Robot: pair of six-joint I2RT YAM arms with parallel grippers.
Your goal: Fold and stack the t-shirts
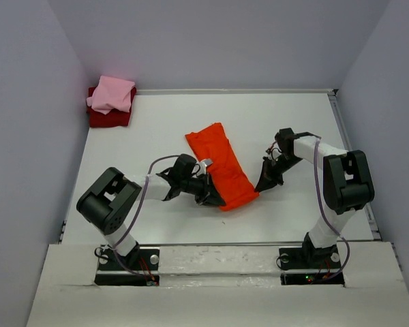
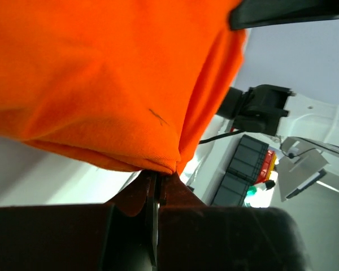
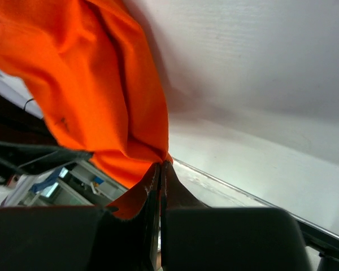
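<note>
An orange T-shirt (image 1: 221, 163) lies lengthwise across the middle of the table, its near end raised between my two grippers. My left gripper (image 1: 217, 201) is shut on one near corner; in the left wrist view the cloth runs into the closed fingertips (image 2: 158, 178). My right gripper (image 1: 261, 186) is shut on the other corner, cloth gathered at its tips (image 3: 161, 166) in the right wrist view. At the back left lie a pink folded shirt (image 1: 111, 92) and, beneath it, a dark red one (image 1: 108, 120).
The white table (image 1: 150, 116) is otherwise bare to the left of and behind the orange shirt, and at the front. Walls border it at the back and both sides.
</note>
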